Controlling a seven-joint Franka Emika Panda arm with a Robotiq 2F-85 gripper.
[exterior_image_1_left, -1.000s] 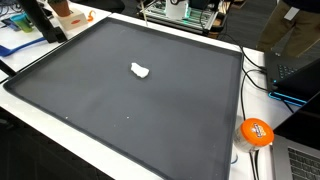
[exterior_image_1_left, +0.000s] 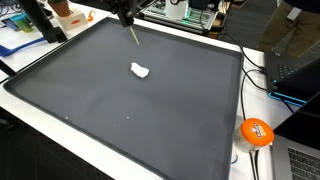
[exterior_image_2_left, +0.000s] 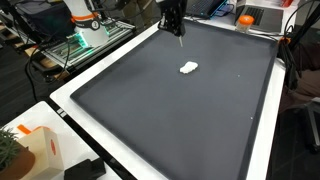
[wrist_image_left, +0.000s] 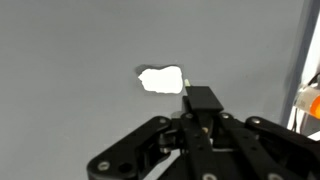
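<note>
A small crumpled white piece (exterior_image_1_left: 139, 70), cloth or paper by its look, lies flat on the dark grey board (exterior_image_1_left: 170, 110). My gripper (exterior_image_2_left: 179, 29) is above the board's far part, shut on a thin pale stick (exterior_image_1_left: 134, 35) that points down. In exterior view 2 the stick (exterior_image_2_left: 181, 42) hangs just behind the white piece (exterior_image_2_left: 189, 68), with a gap between them. From the wrist, only the stick's tip (wrist_image_left: 187, 82) shows past the dark gripper body, by the right end of the white piece (wrist_image_left: 162, 79). The gripper's fingers are plainly visible there.
An orange-lidded container (exterior_image_1_left: 254, 133) stands off the board, near a laptop (exterior_image_1_left: 297, 160). Cups and other clutter (exterior_image_1_left: 65, 15) sit beyond one corner. Apart from the white piece, the board is clear.
The arm has come in over the board, bringing the stick from beyond its far edge toward the white piece. The white piece has stayed put.
</note>
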